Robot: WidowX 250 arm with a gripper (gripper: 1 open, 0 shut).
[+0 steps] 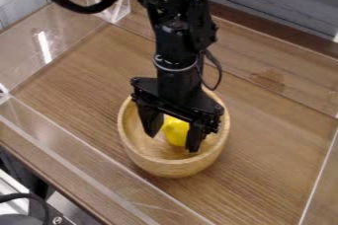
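Note:
A black gripper (pixel 175 128) reaches down from the top centre into a round wooden bowl (pixel 173 167). Its two fingers stand apart on either side of a yellow object (pixel 176 133), which rests in the bowl and is partly hidden by the gripper. Whether the fingers touch it is hard to tell.
The wooden tabletop (pixel 266 150) around the bowl is clear on both sides. Its near left edge runs diagonally, with a cable and dark gap beyond. A pale wall stands at the back right.

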